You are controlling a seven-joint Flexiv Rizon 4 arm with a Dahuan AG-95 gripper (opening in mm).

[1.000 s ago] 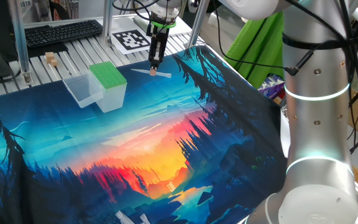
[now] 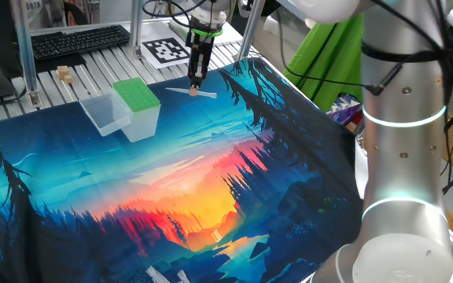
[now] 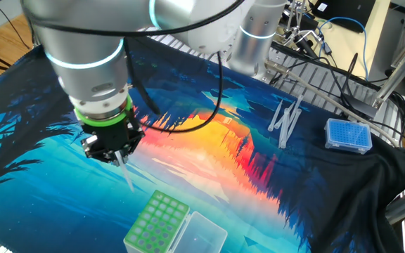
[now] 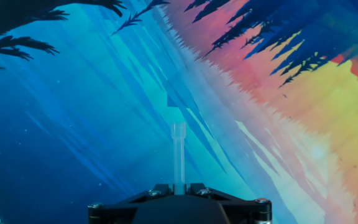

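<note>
A clear, slender pipette tip sits crosswise between the fingertips of my gripper, which is shut on it. From the wrist, the wide end of that tip points away from the gripper, over the blue part of the cloth. In exterior view 2 the tip sticks out toward the box with the green rack top. This box stands to the left of the gripper in exterior view 1, its clear lid hanging open. Any gap between tip and cloth is hard to judge.
Several loose tips lie on the dark cloth, and a blue-topped box stands near them. Behind the cloth are small wooden blocks, a keyboard and a marker sheet. The cloth's middle is clear.
The gripper and the tip stay practically in place. Only the upper arm and its cable at the right have shifted very slightly.
</note>
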